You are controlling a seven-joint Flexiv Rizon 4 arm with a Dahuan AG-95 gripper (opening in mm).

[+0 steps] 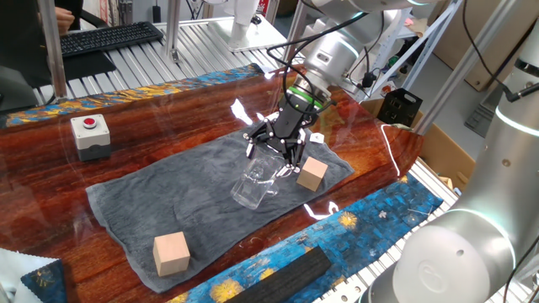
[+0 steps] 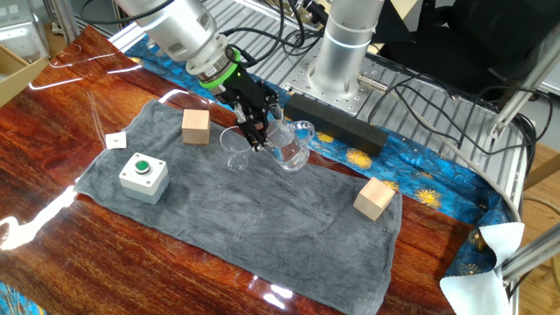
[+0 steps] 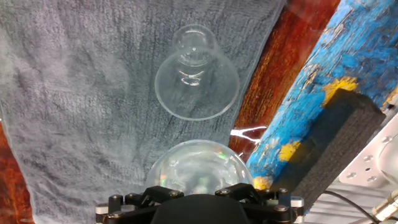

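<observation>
My gripper (image 1: 274, 155) points down at a slant over the grey towel. It is shut on a clear glass mug (image 2: 287, 147), which tilts along the line of the gripper; its handle (image 2: 304, 131) stands out to one side. In the wrist view the glass mug (image 3: 199, 167) shows as a round clear shape between the fingers, partly hidden by the gripper body. Whether the mug touches the towel I cannot tell. A clear footed glass (image 3: 197, 84) is close beside the mug, apart from it in the wrist view.
One wooden block (image 1: 312, 173) is near the gripper, another (image 1: 172, 253) at the towel's far end. A button box (image 2: 144, 178) is near the towel's edge. A black bar (image 2: 335, 123) lies on the blue cloth. The towel's middle (image 2: 280, 223) is clear.
</observation>
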